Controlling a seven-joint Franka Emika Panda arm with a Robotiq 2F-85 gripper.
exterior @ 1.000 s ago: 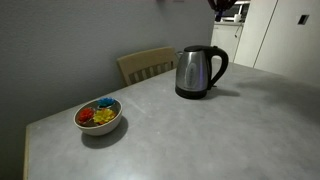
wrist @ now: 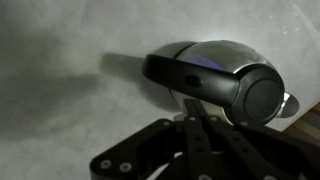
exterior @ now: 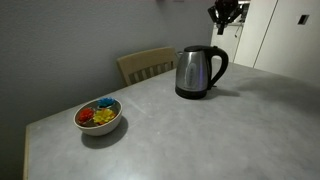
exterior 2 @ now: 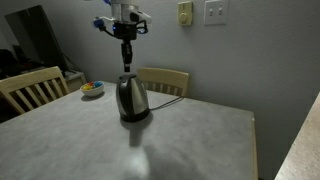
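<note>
A silver kettle (exterior: 194,72) with a black lid, base and handle (exterior: 220,66) stands upright on the grey table. My gripper (exterior 2: 127,69) is above the kettle with its fingers pointing down. Looking down in the wrist view, I see the kettle's black lid (wrist: 260,93) and its handle (wrist: 185,73), which reaches out to the left. The fingertips (wrist: 192,106) appear close together below the handle in that view, and nothing shows between them. How far they are above the kettle is hard to judge.
A white bowl (exterior: 98,129) holding red, blue and yellow things sits well to the kettle's left in the first exterior view. Wooden chairs (exterior: 146,65) (exterior 2: 35,86) stand at the table edges. A cord (exterior 2: 167,103) runs behind the kettle. Much of the table (exterior 2: 75,140) is bare.
My gripper has come down a little and slightly left in the first exterior view. The kettle and the bowl have stayed put.
</note>
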